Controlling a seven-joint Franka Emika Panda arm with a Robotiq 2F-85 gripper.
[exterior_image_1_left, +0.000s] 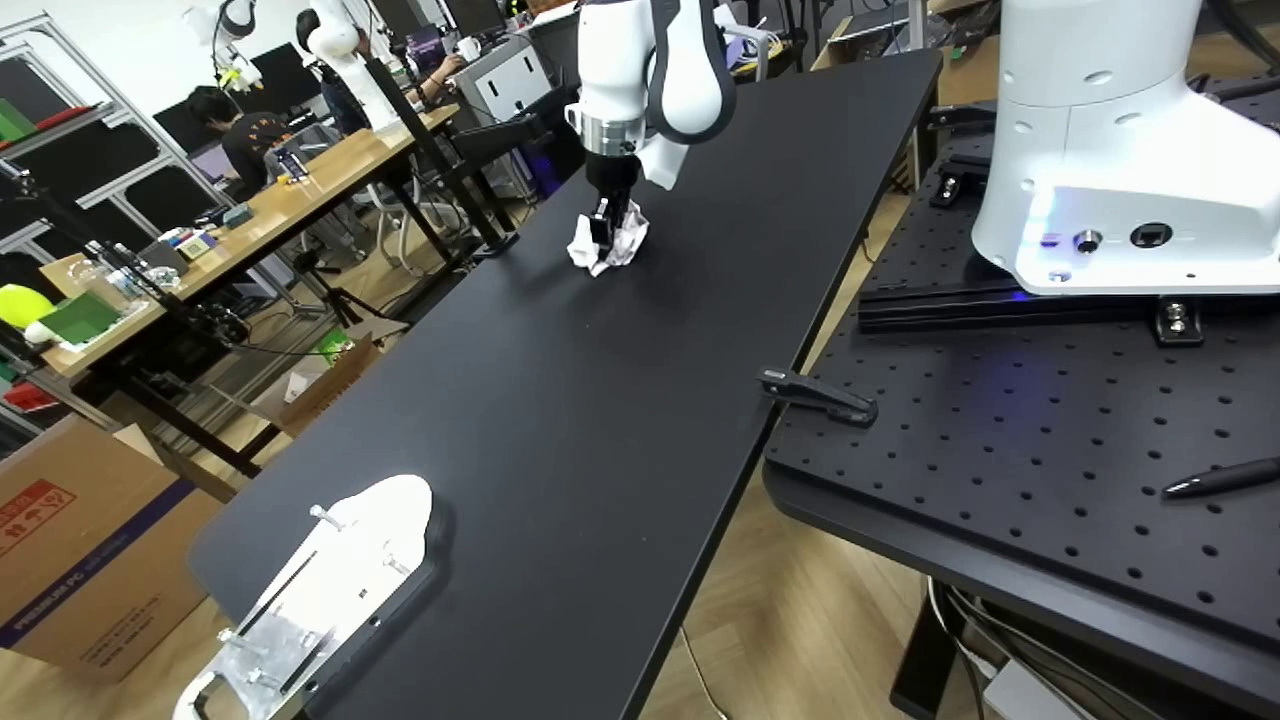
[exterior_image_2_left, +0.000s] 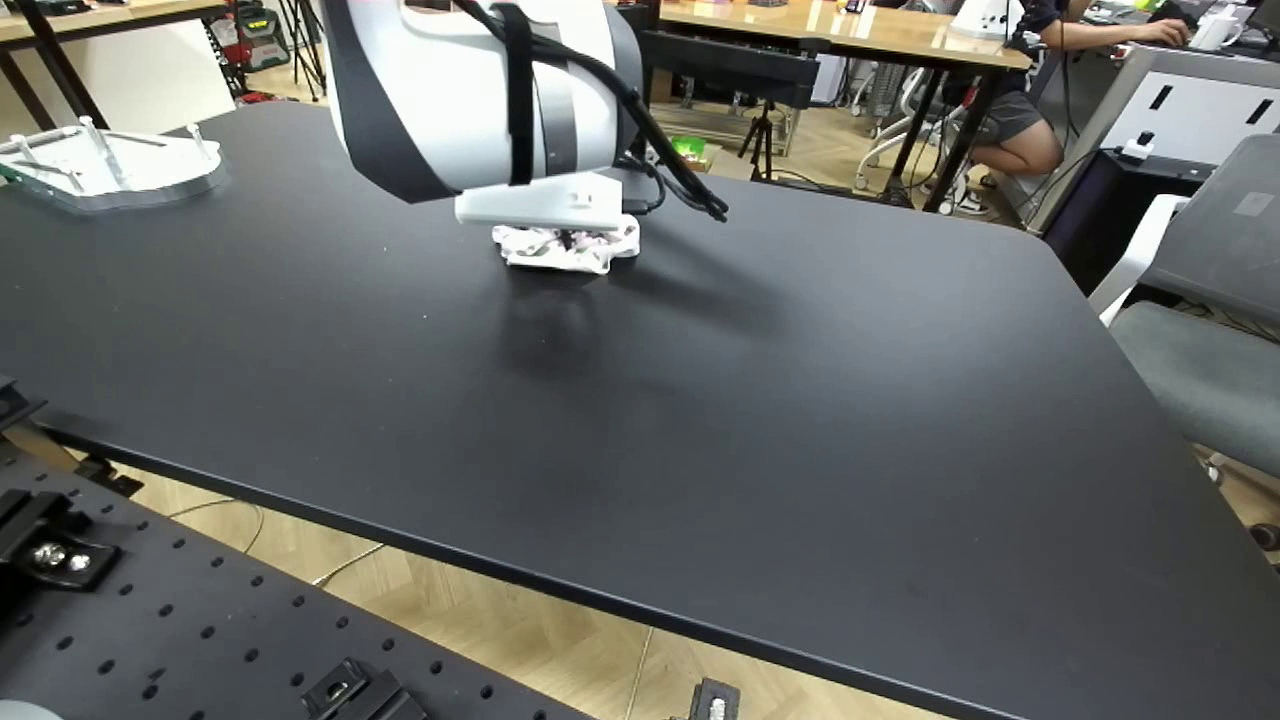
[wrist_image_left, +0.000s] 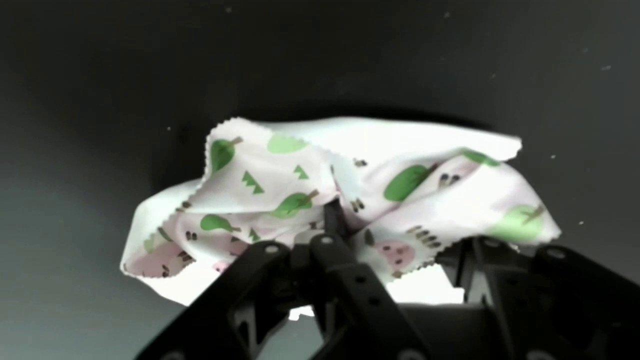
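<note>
A crumpled white cloth with pink patches, green leaf prints and a pig face lies on the black table. Exterior view 1 has the same cloth near the table's far end. My gripper is down at it, fingers part open. One fingertip presses into the cloth's folds; the other is partly hidden under the cloth's right side. Bunched fabric lies across the gap between them. In exterior view 2 the arm hides the gripper and the upper part of the cloth.
A white plate-like fixture with upright pegs stands at the table's opposite end. The black tabletop between it and the cloth is clear. Beyond the table's long edge are a perforated board and a white robot base.
</note>
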